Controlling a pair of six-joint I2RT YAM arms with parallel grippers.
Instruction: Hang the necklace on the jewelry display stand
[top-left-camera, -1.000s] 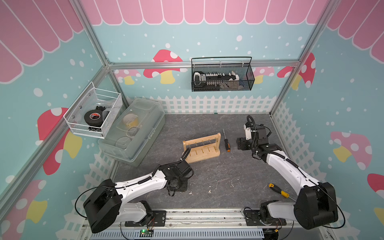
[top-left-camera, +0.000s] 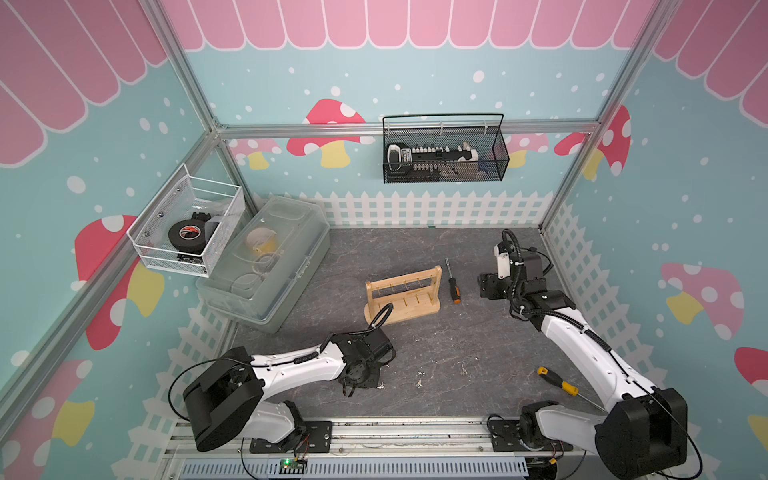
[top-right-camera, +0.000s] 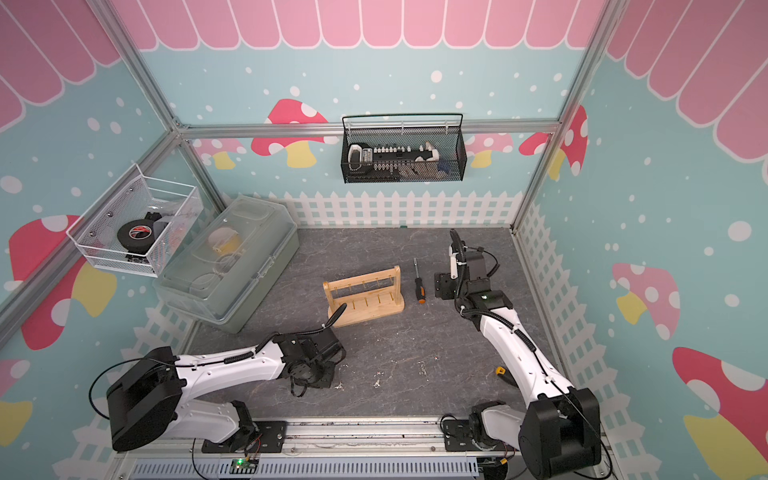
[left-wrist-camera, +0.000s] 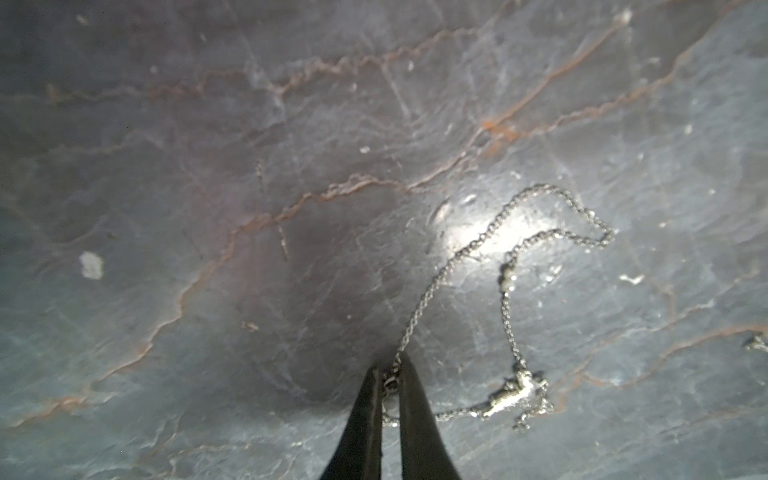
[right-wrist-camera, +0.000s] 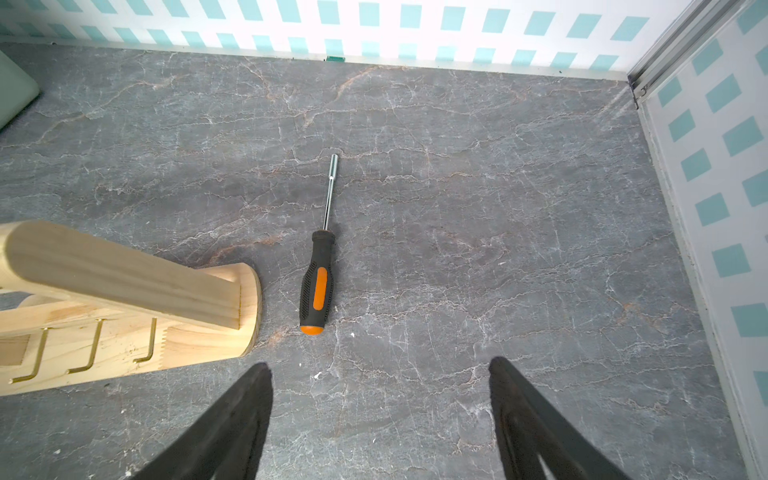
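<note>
A silver necklace (left-wrist-camera: 496, 224) lies in a loop on the table, with my left gripper shut at its left part, a bit of chain at the fingertips; whether it is pinched I cannot tell. Small silver pieces (top-left-camera: 419, 382) lie to its right in the top left view. The wooden display stand (top-left-camera: 402, 304), with a row of small hooks, stands at mid-table, beyond my left gripper. My right gripper hangs above the table, right of the stand, open with nothing between its fingers.
An orange-black screwdriver (right-wrist-camera: 320, 284) lies right of the stand. A yellow screwdriver (top-left-camera: 556, 379) lies at the front right. A clear lidded box (top-left-camera: 264, 264) fills the back left. Wire baskets (top-left-camera: 445, 156) hang on the walls. The back right table is clear.
My left arm has moved slightly right and toward the front over the last second. My right arm has shifted a little to the right.
</note>
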